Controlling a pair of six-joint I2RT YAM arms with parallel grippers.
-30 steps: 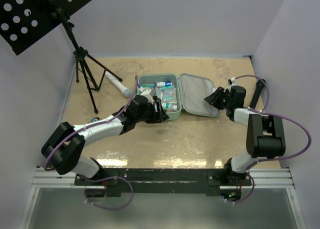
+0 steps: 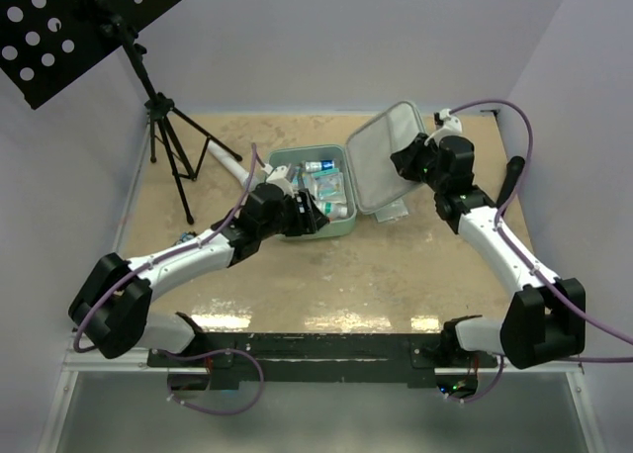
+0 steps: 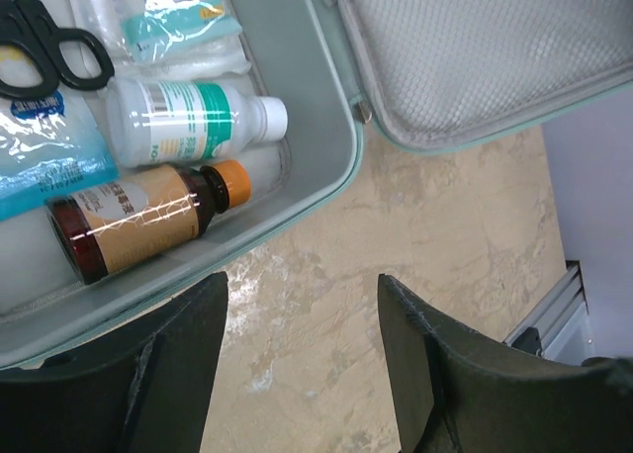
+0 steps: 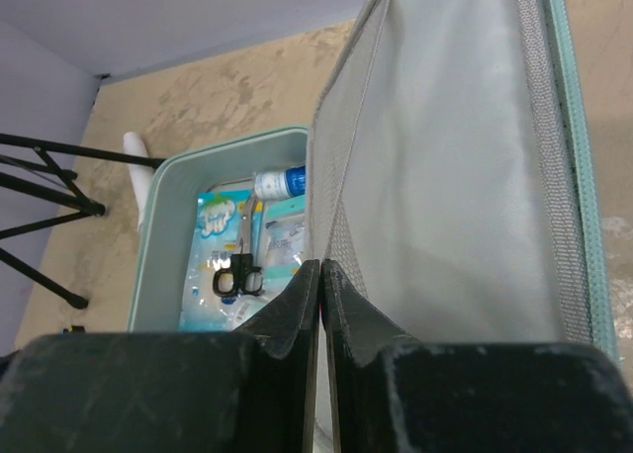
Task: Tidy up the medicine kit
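Note:
The pale green medicine kit (image 2: 345,223) stands open on the table, its lid (image 2: 381,161) tilted up on the right side. My right gripper is shut on the lid's mesh lining, whose fabric runs up from between the fingertips. In the left wrist view, a brown bottle (image 3: 138,219), a white bottle with a green label (image 3: 188,123), black scissors (image 3: 45,52) and flat packets (image 3: 168,18) lie inside the kit. Just outside the kit's front wall, my left gripper is part open with bare table showing between its fingers.
A small clear packet (image 2: 393,211) lies on the table near the lid. Left of the kit are a white roll (image 2: 227,160) and a black stand (image 2: 163,107); a black object (image 2: 511,179) lies at far right. The front table is clear.
The lid has risen from lying nearly flat to a steep tilt, with my right gripper moving left and up, uncovering the clear packet. My left arm has shifted slightly left.

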